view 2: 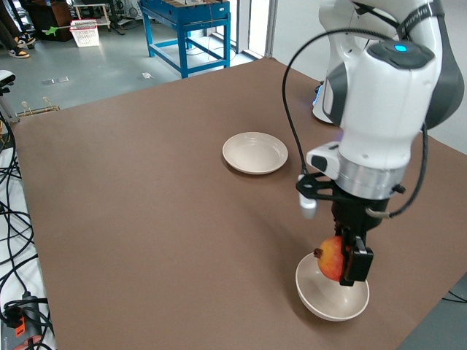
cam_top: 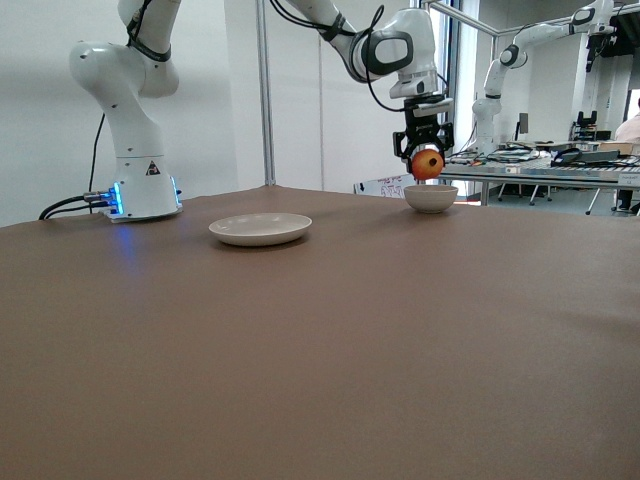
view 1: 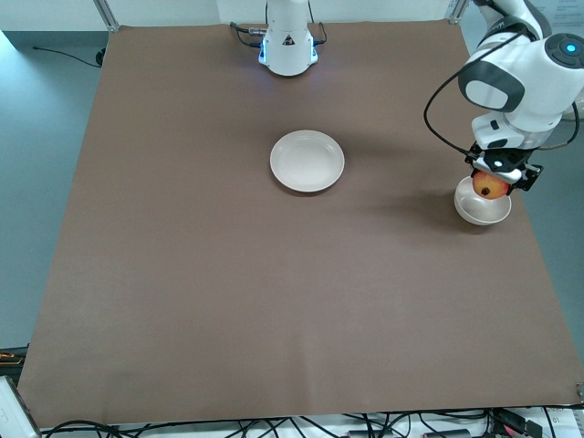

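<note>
My black gripper (view 2: pixel 344 254) is shut on a red-orange round fruit, like a pomegranate (view 1: pixel 488 185) (cam_top: pixel 427 164), held just over a small white bowl (view 1: pixel 481 209) (cam_top: pixel 430 201) (view 2: pixel 328 299) at the right side of the table in the left view. In the right view the fruit sits low at the bowl's rim; whether it touches the bowl I cannot tell. A white plate (view 1: pixel 307 162) (cam_top: pixel 259 227) (view 2: pixel 254 151) lies flat and empty nearer the table's middle.
The brown table (view 1: pixel 292 301) is otherwise clear. My own arm's white base (view 1: pixel 288 46) stands at the back edge beyond the plate. Cables (view 1: pixel 100 429) run along the edge at the bottom of the left view.
</note>
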